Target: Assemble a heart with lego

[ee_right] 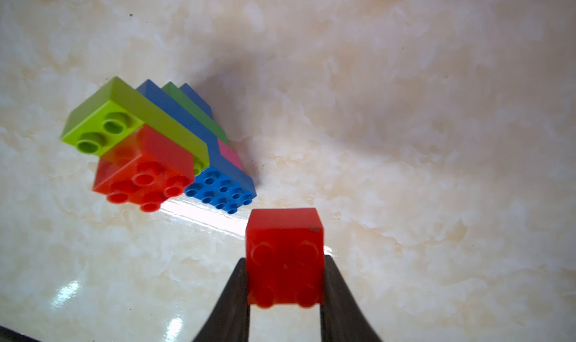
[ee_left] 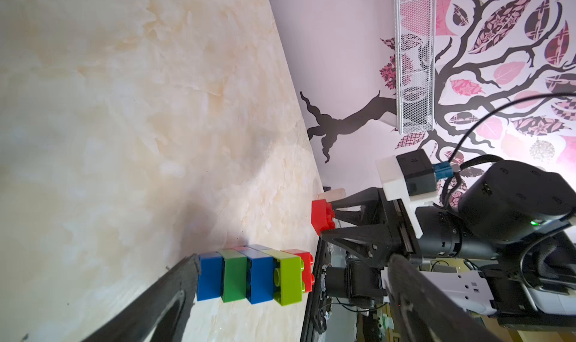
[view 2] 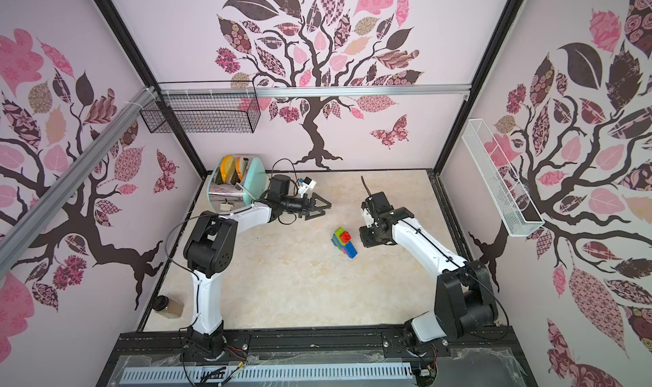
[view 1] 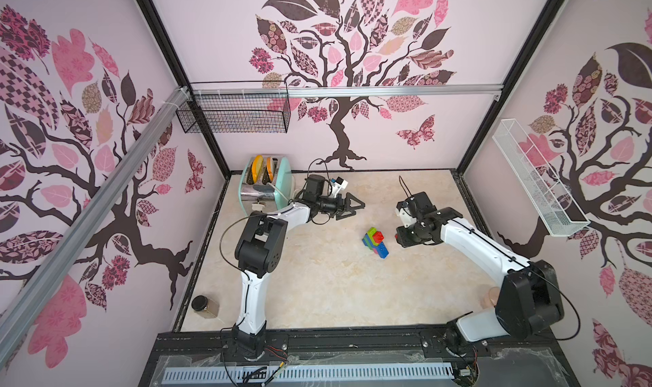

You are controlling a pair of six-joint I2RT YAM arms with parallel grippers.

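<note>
A red brick (ee_right: 285,246) is held between the fingers of my right gripper, its studs facing the right wrist camera. Apart from it, on the tabletop, stands the joined Lego build (view 1: 374,241). In the right wrist view it shows a lime brick (ee_right: 108,117), a red brick (ee_right: 150,162) fixed to that, a studded blue brick (ee_right: 225,180), a green brick (ee_right: 195,111) and a sliver of pink brick (ee_right: 229,154). My left gripper (view 1: 355,208) hangs behind the build, its fingers spread and empty. The build's underside is hidden.
At the back left stands a pale green rack (view 1: 284,176) with yellow items. A dark-lidded jar (view 1: 204,307) sits in the front left corner. Wire baskets (view 1: 234,113) hang above the table on both sides. Bare tabletop (view 1: 326,292) lies in front of the build.
</note>
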